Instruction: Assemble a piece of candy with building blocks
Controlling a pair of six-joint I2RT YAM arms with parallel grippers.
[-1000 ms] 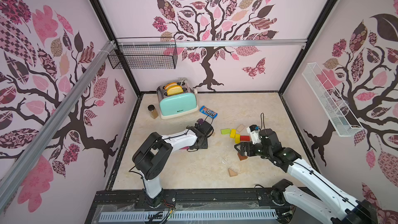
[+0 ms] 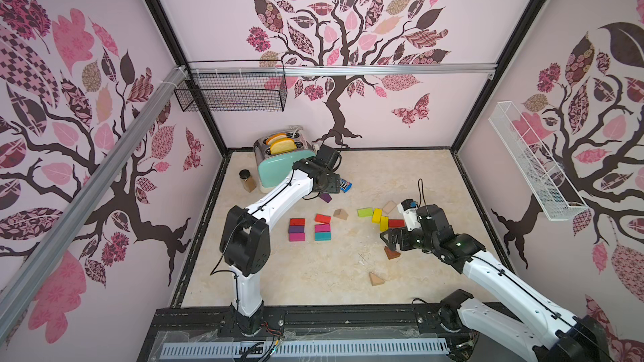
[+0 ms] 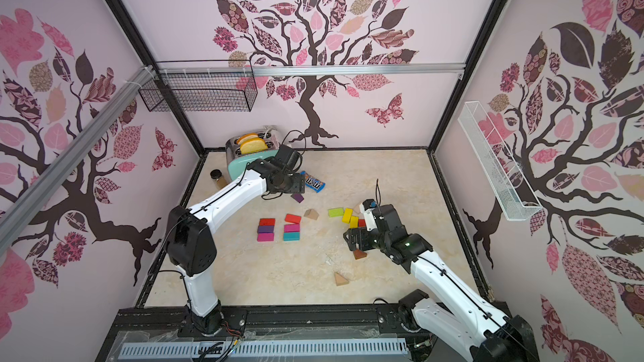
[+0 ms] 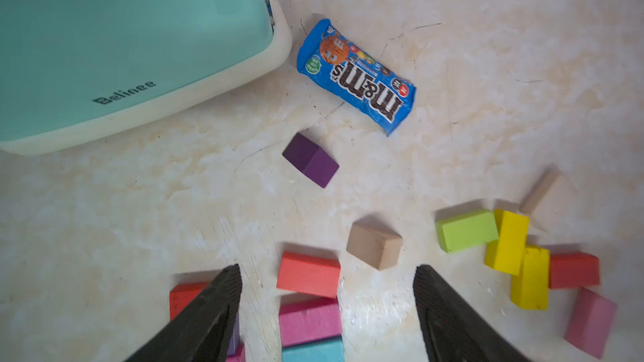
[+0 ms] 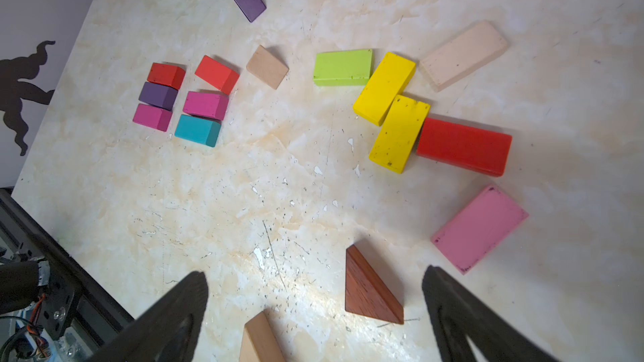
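Observation:
In the left wrist view my left gripper is raised over the blocks, open and empty. Below it lie a red block (image 4: 308, 272) above pink and teal blocks (image 4: 312, 350), with a second short stack (image 4: 188, 297) to the left, partly hidden by a finger. A purple block (image 4: 310, 159) and a tan block (image 4: 373, 245) lie apart. My right gripper stands open above a brown triangle (image 5: 369, 285); near it are yellow blocks (image 5: 398, 134), a green block (image 5: 342, 66), a long red block (image 5: 463, 146) and a pink block (image 5: 479, 228).
A mint toaster (image 3: 238, 164) stands at the back left beside a jar (image 3: 217, 179). An M&M's packet (image 4: 355, 75) lies near it. Wire baskets (image 2: 231, 90) hang above. The table's back right (image 2: 419, 171) is clear.
My left arm has risen and extended toward the back, uncovering the block stacks on the left. The right arm has barely moved.

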